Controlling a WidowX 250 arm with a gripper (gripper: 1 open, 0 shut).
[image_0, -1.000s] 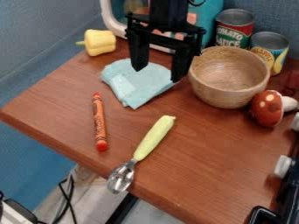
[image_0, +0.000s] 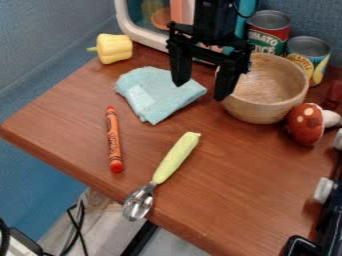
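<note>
My black gripper (image_0: 201, 70) hangs over the back middle of the table, its two fingers spread open, one above the blue cloth and the other at the left rim of the wooden bowl (image_0: 267, 95). I see nothing between them. The folded light blue cloth (image_0: 158, 98) lies left of the bowl. An orange crayon (image_0: 114, 138) and a spoon (image_0: 167, 170) with a pale yellow-green handle lie in the front half of the table.
Two cans, a tomato can (image_0: 269, 30) and another can (image_0: 307, 58), stand at the back right. A toy mushroom (image_0: 305, 124) sits right of the bowl, a yellow pepper (image_0: 114, 48) at the back left. The wooden table (image_0: 241, 180) is clear at front right.
My gripper has moved to the right, toward the bowl. The objects on the table look unchanged.
</note>
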